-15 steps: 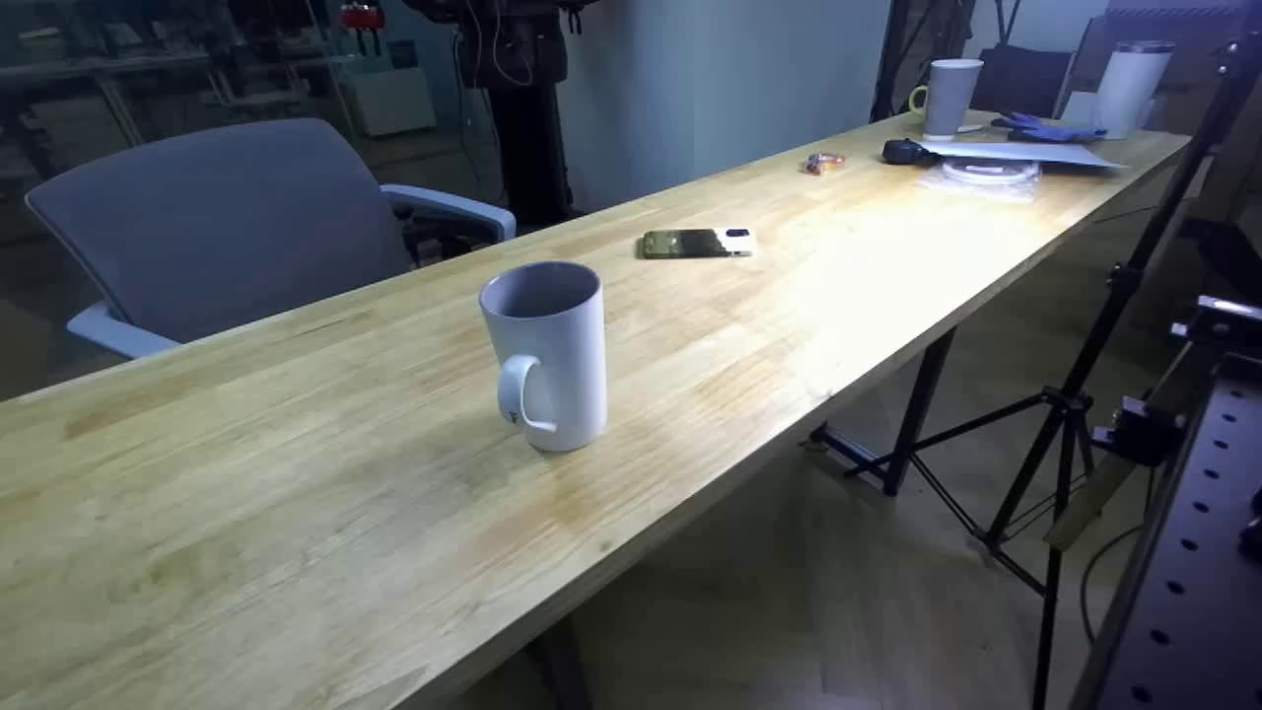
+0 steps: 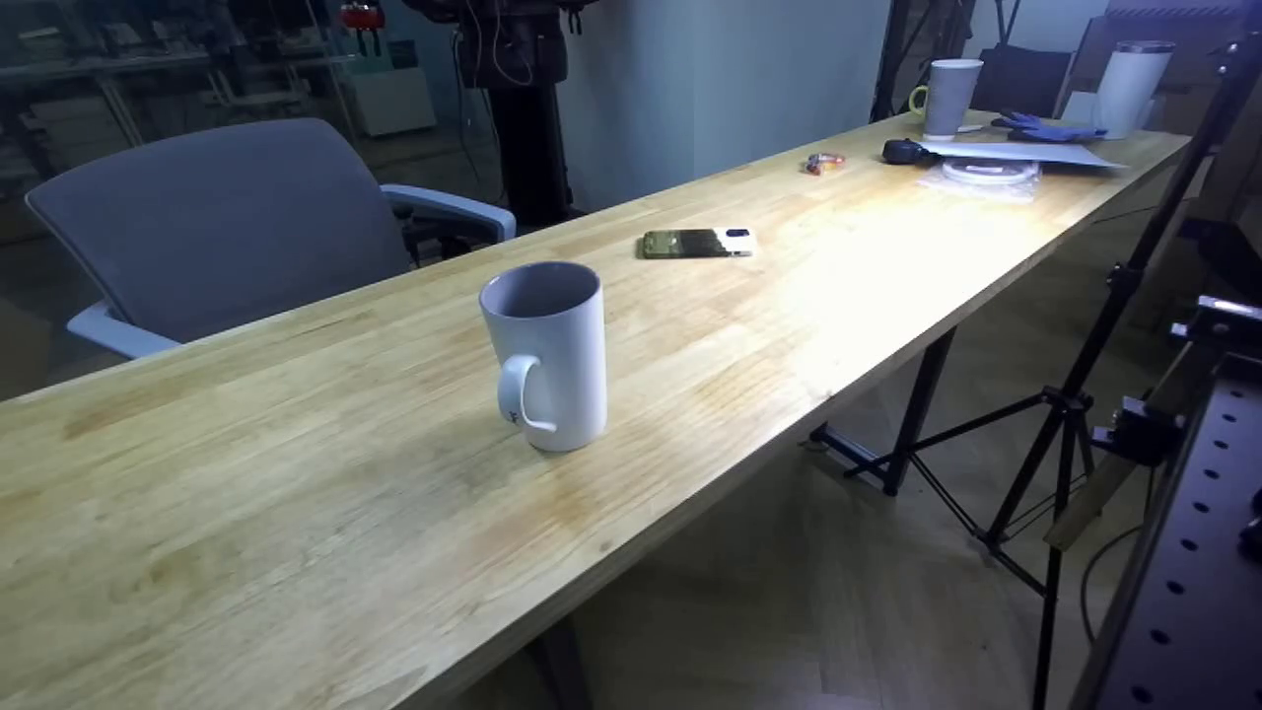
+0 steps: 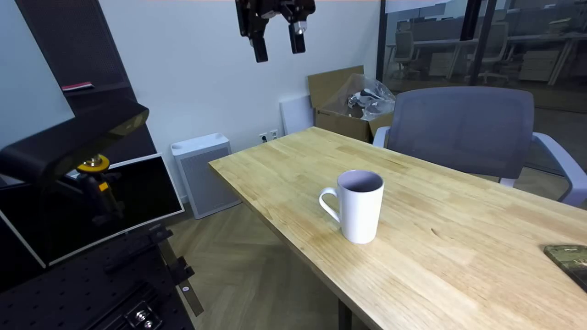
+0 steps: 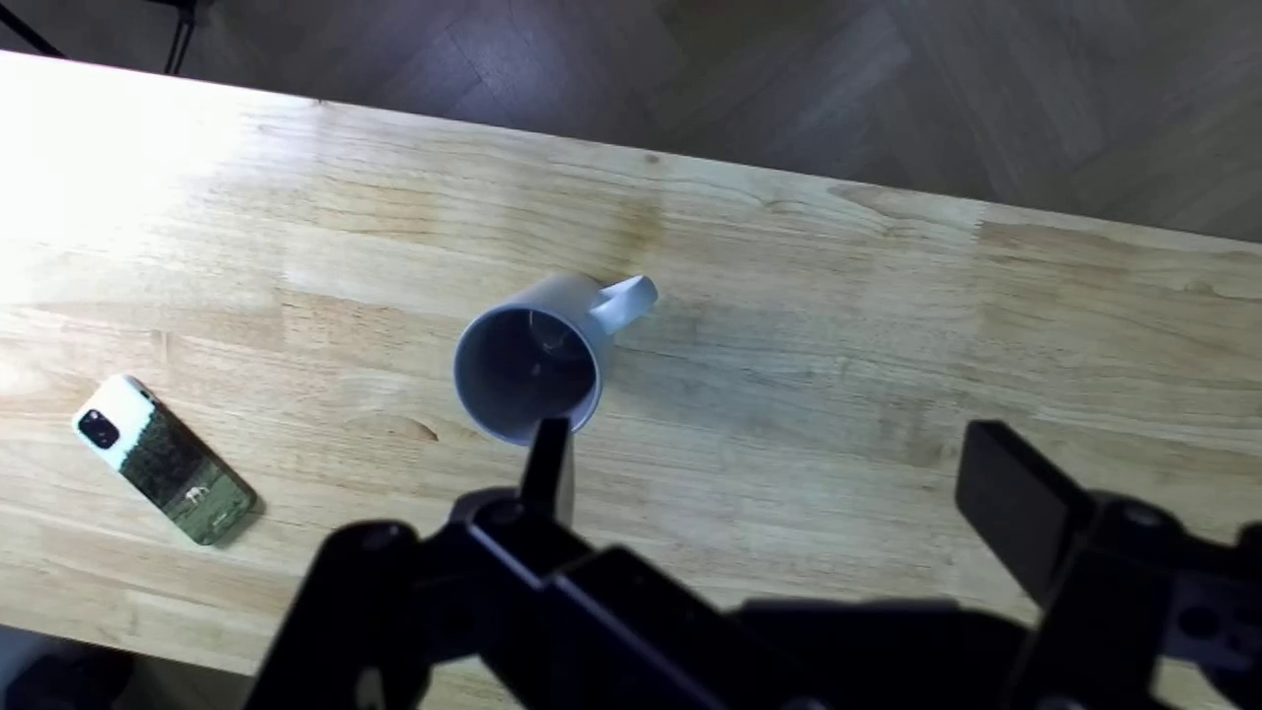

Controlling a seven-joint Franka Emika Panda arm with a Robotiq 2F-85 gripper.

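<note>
A tall white mug [image 2: 562, 373] with a grey inside stands upright on the wooden table, and its handle points towards the near left in exterior view 1. My gripper [image 3: 279, 50] hangs well above the tabletop in exterior view 2, its fingers wide apart and nothing between them. From the wrist, I look down into the mug [image 4: 526, 373], which lies beyond one fingertip and to the left of the gap. The gripper is open over bare wood there. Exterior view 1 does not show the fingers.
A phone [image 2: 698, 244] lies flat farther along the table [image 2: 296, 497]. At the far end are another mug [image 2: 950, 101], a white tumbler [image 2: 1133, 89] and blue gloves [image 2: 1050, 128]. An office chair [image 3: 467, 132] stands at the table's long side. Around the white mug the wood is clear.
</note>
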